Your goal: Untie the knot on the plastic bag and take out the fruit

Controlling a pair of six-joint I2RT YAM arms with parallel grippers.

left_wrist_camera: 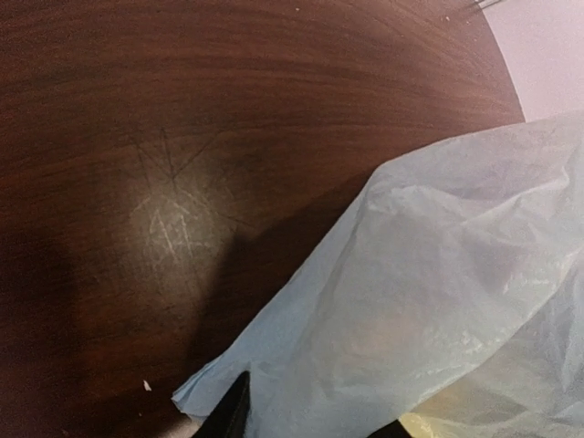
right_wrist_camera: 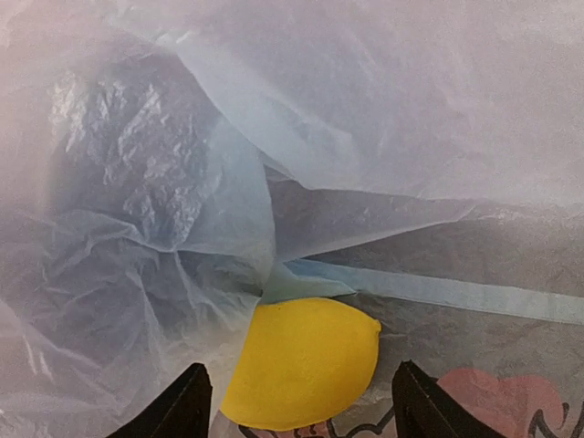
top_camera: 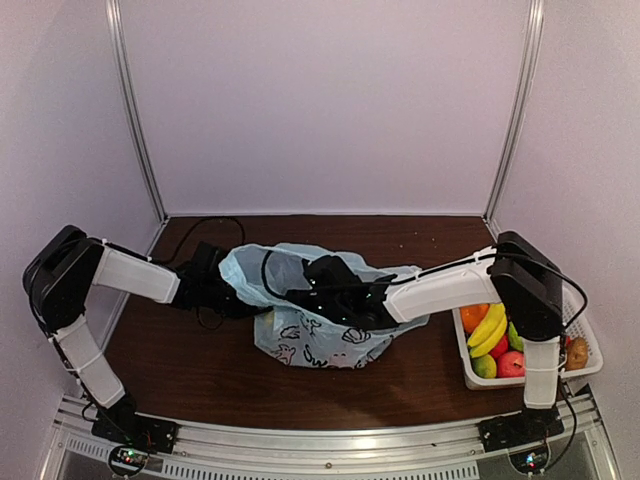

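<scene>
The pale blue plastic bag (top_camera: 325, 340) sits mid-table with its mouth spread wide. A yellow lemon (right_wrist_camera: 306, 360) shows inside it in the right wrist view, lying low between the black fingers. My right gripper reaches into the bag and stands open around the lemon, with a gap to the right finger. At the bag's left edge is my left gripper, its fingers apart; in the left wrist view the bag's film (left_wrist_camera: 338, 365) runs between and over its fingers. Something yellow (left_wrist_camera: 420, 424) peeks out at that view's bottom edge.
A white basket (top_camera: 487, 381) at the right holds several fruits, including a banana (top_camera: 487, 330) and a red fruit (top_camera: 511, 365). The right forearm passes above its back edge. Bare brown table (top_camera: 190, 370) lies in front of and left of the bag.
</scene>
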